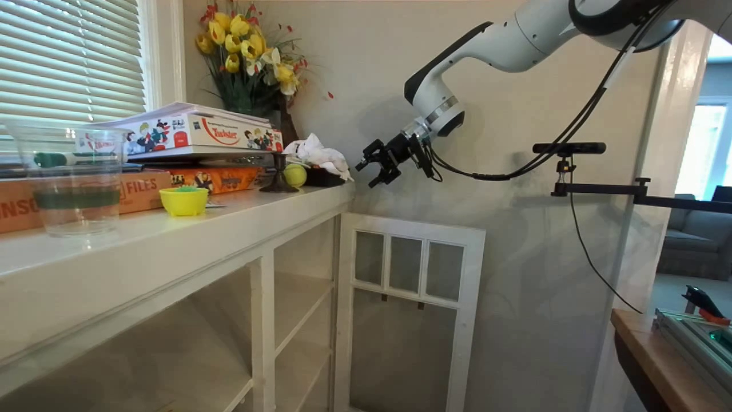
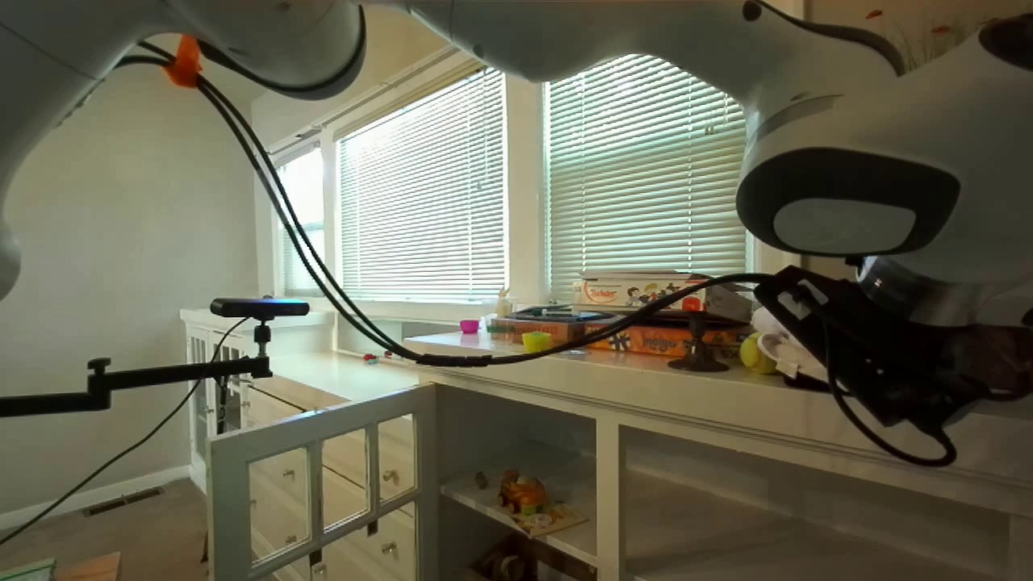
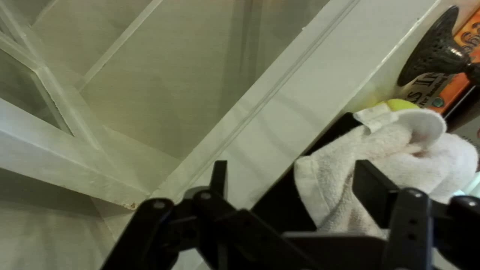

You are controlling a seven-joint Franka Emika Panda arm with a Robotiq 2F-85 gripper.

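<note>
In exterior view 1, my gripper (image 1: 366, 175) hangs in the air just past the right end of the white counter. Its two fingers stand well apart, and nothing shows held between them. The wrist view looks past the open gripper at a white cloth (image 3: 333, 180), crumpled on something flat and black (image 3: 288, 207). The right finger (image 3: 371, 189) overlaps the cloth in that view; a gap separates them in exterior view 1. A yellow-green ball (image 1: 295, 175) sits beside the cloth, mostly hidden from the wrist camera.
A dark candlestick (image 1: 278, 177), stacked game boxes (image 1: 206, 134), a yellow cup (image 1: 183, 202) and a clear plastic cup (image 1: 75, 178) share the counter. Below, a cabinet door (image 1: 473, 288) stands swung open. The air right of the counter is otherwise free.
</note>
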